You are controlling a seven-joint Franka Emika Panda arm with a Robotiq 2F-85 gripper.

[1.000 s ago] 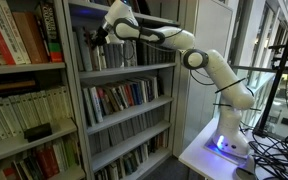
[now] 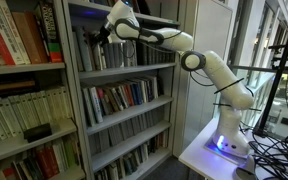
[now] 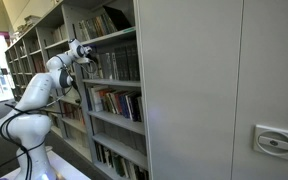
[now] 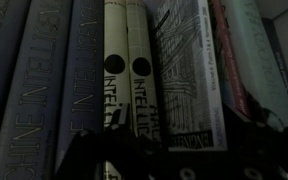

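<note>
My gripper point(image 2: 111, 30) is at the upper shelf of the bookcase, in front of a row of books. In the wrist view, the dark fingers point(image 4: 82, 152) of the gripper stand apart along the bottom edge, low against the spines. Two slim cream books point(image 4: 116, 70) with black dots stand side by side near the middle. Right of them is a book with a patterned cover point(image 4: 179, 65) and a pale spine, leaning slightly. Thick dark books lettered Machine Intelligence point(image 4: 36, 90) fill the left. Shadow hides whether either finger touches a book.
More books, one reddish point(image 4: 227, 60) and one pale green point(image 4: 256, 55), lean at the right. Lower shelves hold rows of books point(image 3: 119, 103). The shelf's upright point(image 2: 77, 90) is left of the gripper. A white cabinet door point(image 3: 189, 90) borders the bookcase.
In exterior view 1, the gripper and wrist have shifted very slightly to the right. The arm's base and the shelved books look the same.
</note>
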